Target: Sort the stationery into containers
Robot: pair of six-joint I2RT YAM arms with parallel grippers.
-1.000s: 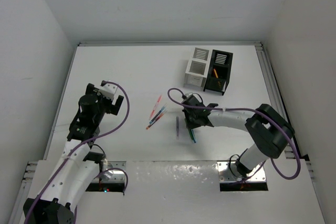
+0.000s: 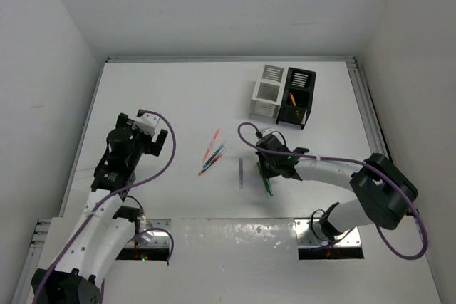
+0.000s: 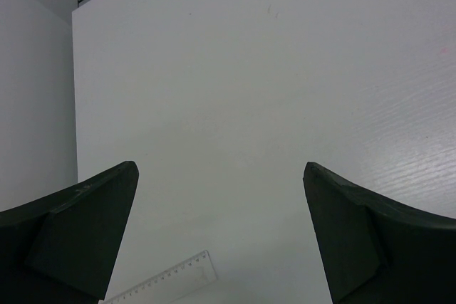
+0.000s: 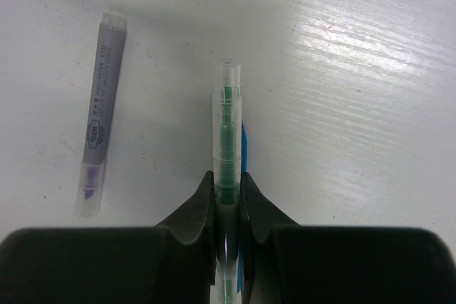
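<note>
My right gripper is shut on a clear-barrelled green pen [image 4: 227, 144], gripped across its length. A strip of blue [image 4: 244, 149], apparently another pen, shows just behind it. In the top view the green pen [image 2: 266, 184] points toward the table's front edge beneath the right hand. A grey-purple marker [image 4: 103, 97] lies apart to its left. Several red and blue pens [image 2: 211, 157] lie in a loose group at mid-table. At the left, my left gripper stands open and empty; a clear ruler [image 3: 174, 280] lies below it.
A white container [image 2: 268, 92] and a black container [image 2: 305, 97] stand side by side at the back right. An orange pencil [image 2: 292, 99] is in the black one. The table's back left and middle are clear.
My right gripper has shifted slightly right in the top view, and the green pen has moved with it, farther from the purple marker. The left arm is unmoved.
</note>
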